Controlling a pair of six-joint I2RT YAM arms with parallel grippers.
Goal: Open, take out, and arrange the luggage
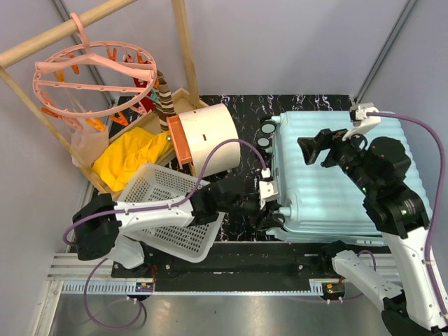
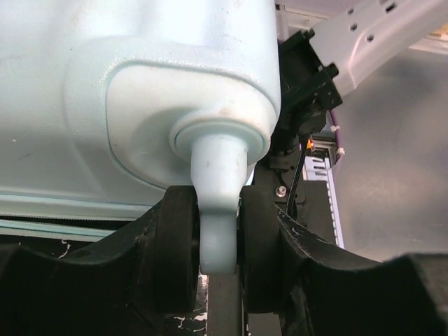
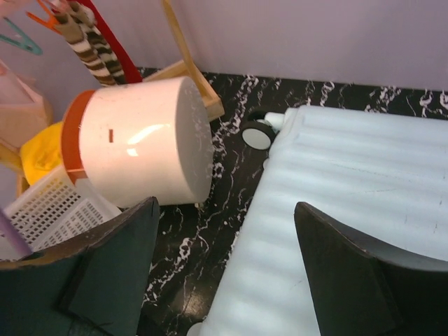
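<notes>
A pale mint ribbed suitcase (image 1: 329,210) lies flat on the right of the black marble surface, wheels toward the back left. My left gripper (image 1: 271,217) is at its front left corner, shut on the white post (image 2: 220,168) that sticks out of a recessed mount, which looks like a wheel stem. My right gripper (image 1: 311,147) hangs over the suitcase's upper part, fingers apart with nothing between them; the suitcase's ribbed face (image 3: 364,182) shows below it in the right wrist view.
A white basket (image 1: 150,192) sits at the front left, with a wooden box holding yellow cloth (image 1: 129,154) behind it, a white cylindrical box (image 1: 213,136) beside that, and a pink hanger ring (image 1: 94,68) above on a wooden frame.
</notes>
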